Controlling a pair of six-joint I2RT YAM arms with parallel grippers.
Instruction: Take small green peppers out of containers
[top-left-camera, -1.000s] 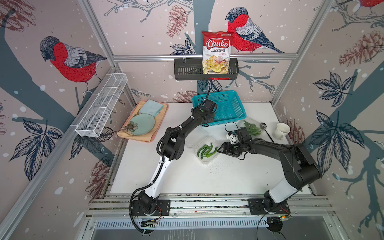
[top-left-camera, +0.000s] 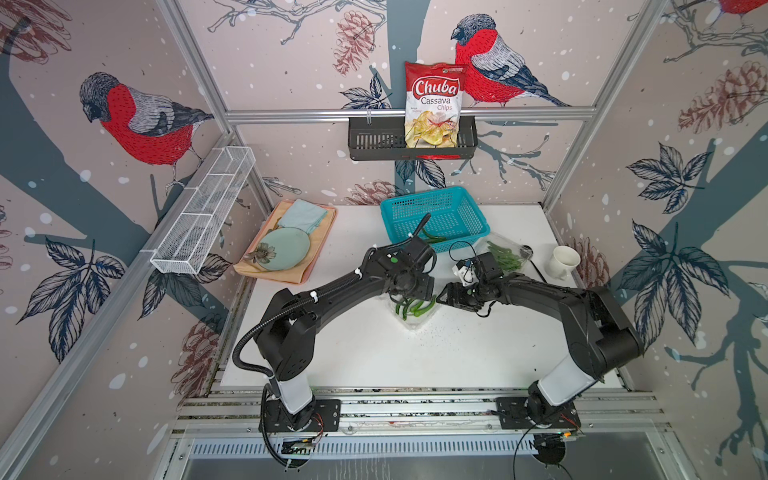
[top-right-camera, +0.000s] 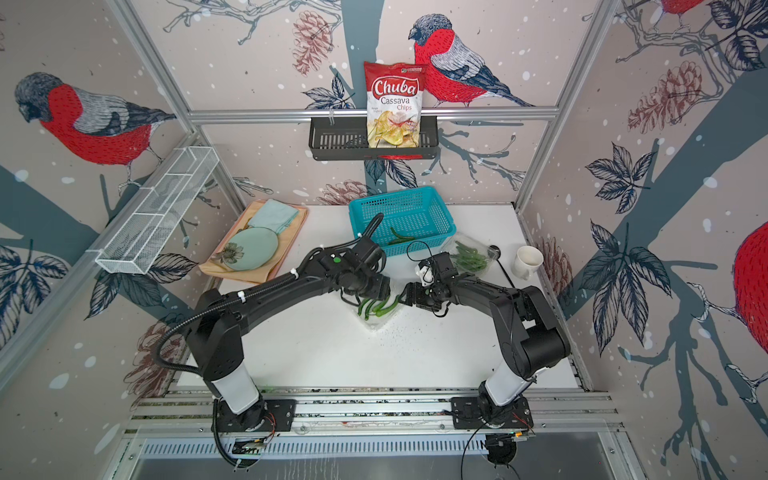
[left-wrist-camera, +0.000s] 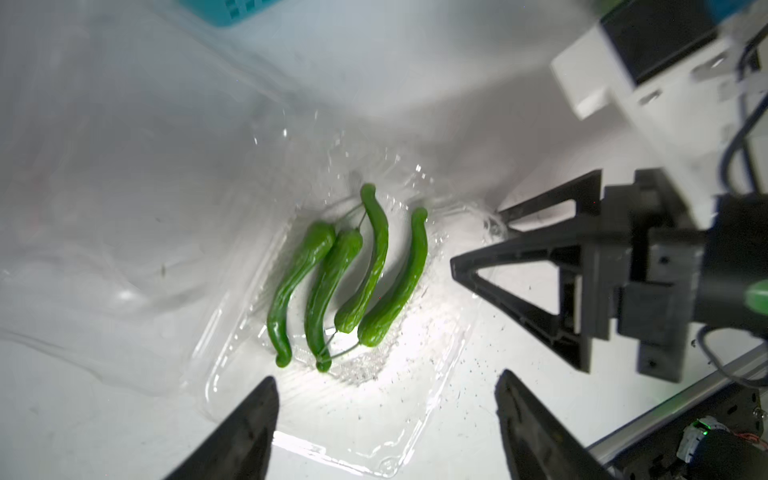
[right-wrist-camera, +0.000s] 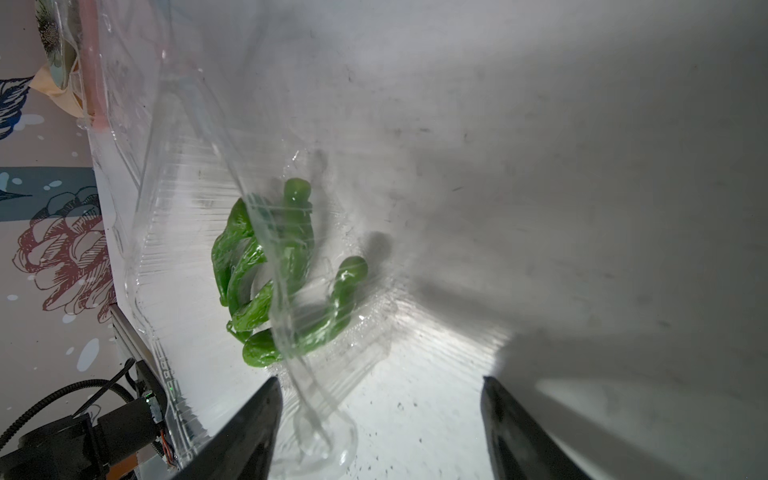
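Several small green peppers (left-wrist-camera: 401, 288) lie in a clear plastic container (left-wrist-camera: 400, 416) at the table's middle, its lid (left-wrist-camera: 120, 200) raised or folded out beside it. My left gripper hangs over them, its fingers apart with nothing between. My right gripper sits low at the container's right side, fingers apart and empty; in the right wrist view the peppers show through clear plastic. Another green pepper (top-right-camera: 400, 239) lies in the teal basket (top-right-camera: 368, 209) behind.
A clear container of greens (top-left-camera: 504, 256), a ladle (top-left-camera: 525, 252) and a white mug (top-left-camera: 565, 260) stand at right. A board with plate (top-left-camera: 284, 248) is at back left. The front table strip (top-left-camera: 432, 360) is clear.
My left arm has swung forward from over the teal basket to over the pepper container. A pepper now shows in the basket. My right arm is nearly still.
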